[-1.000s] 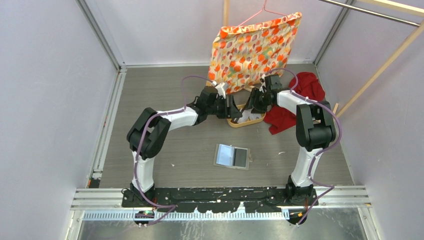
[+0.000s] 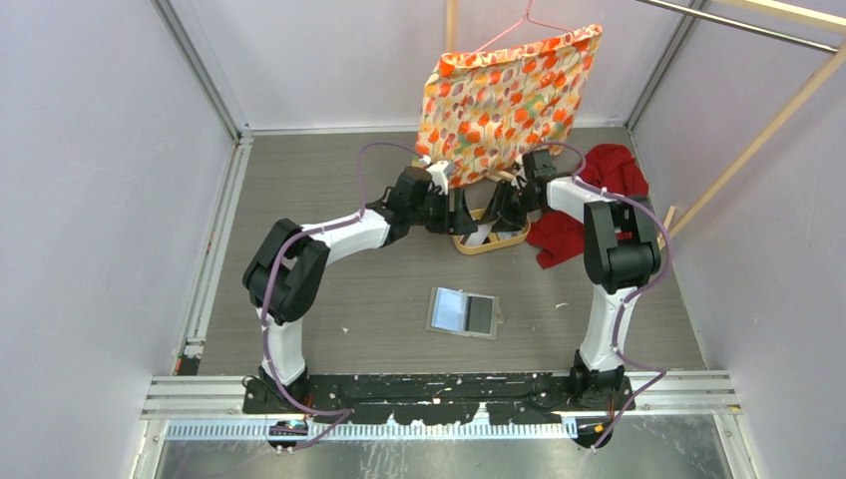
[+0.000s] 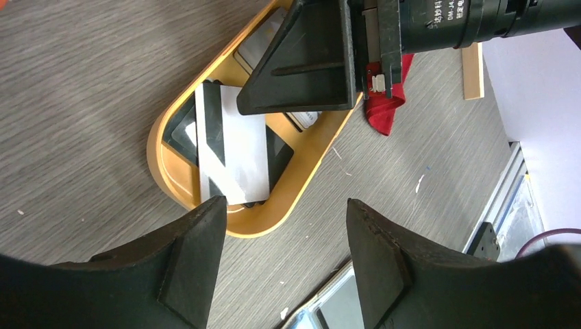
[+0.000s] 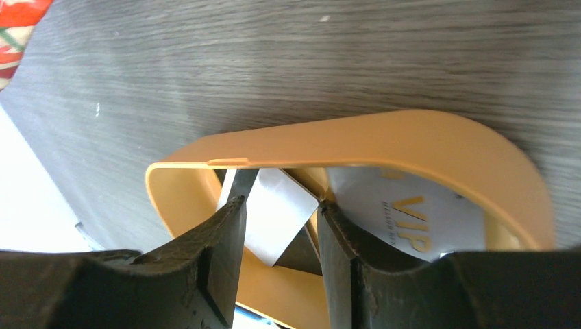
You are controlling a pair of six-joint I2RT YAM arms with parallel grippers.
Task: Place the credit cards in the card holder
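Observation:
A yellow oval basket (image 2: 491, 246) holds several cards. On top of dark cards at its near end lies a white card with a black stripe (image 3: 245, 147). A grey card with "VIP" lettering (image 4: 411, 212) rests in the other part of the basket. My right gripper is partly open over the basket, with the white card showing between and beneath its fingers. My left gripper stands open by the basket's left end, its fingers empty. The card holder (image 2: 464, 312), pale blue on one side and dark on the other, lies flat in front.
A red cloth (image 2: 609, 185) lies right of the basket. Patterned fabric (image 2: 504, 105) hangs behind it. Both grippers are close together at the basket. Table surface (image 2: 339, 299) around the card holder is clear.
The left arm has shifted slightly left by now. The right arm made only small moves over the basket. The cards seen in the basket look shifted; more white shows on its left side.

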